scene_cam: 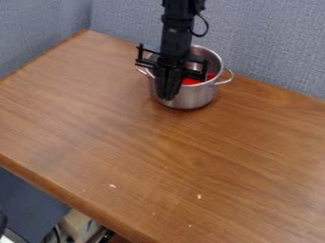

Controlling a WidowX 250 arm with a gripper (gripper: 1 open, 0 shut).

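A steel pot (pixel 191 100) with two side handles stands near the back of the wooden table, with something red (pixel 195 81) visible inside it. My black gripper (pixel 170 87) is over the pot's front left part, its fingers pointing down and close together. It looks shut, and I see nothing held; the fingertips partly hide the pot.
The wooden table (pixel 152 171) is clear around the pot, with wide free room in front and to the sides. Grey padded walls stand behind and to the left. Cables and other items lie below the table's front left edge.
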